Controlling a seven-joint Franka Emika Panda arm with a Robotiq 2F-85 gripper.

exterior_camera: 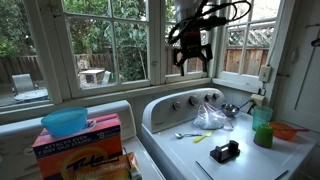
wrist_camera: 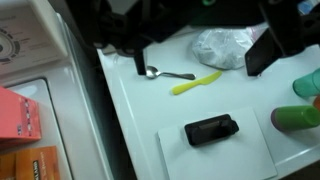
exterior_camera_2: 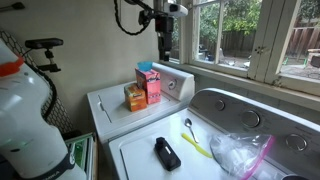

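Observation:
My gripper (exterior_camera: 195, 62) hangs high over the white appliance top, in front of the window. In the wrist view its two fingers (wrist_camera: 255, 62) stand wide apart, open, and no object is held between them. Well below lies a black block-like object (wrist_camera: 211, 129) on a pale flat sheet (wrist_camera: 240, 158). A yellow knife (wrist_camera: 197, 82) and a metal spoon (wrist_camera: 168, 74) rest behind it, close to a clear plastic bag (wrist_camera: 220, 47). A green cup (exterior_camera: 263, 135) stands to the right in exterior view 1.
An orange Tide box (exterior_camera: 82, 150) with a blue bowl (exterior_camera: 65, 121) on top stands at the left. A clear teal cup (exterior_camera: 261, 110) and an orange item (exterior_camera: 287, 131) occupy the right side. Control knobs (exterior_camera: 176, 106) line the back panel. The front left of the white top is clear.

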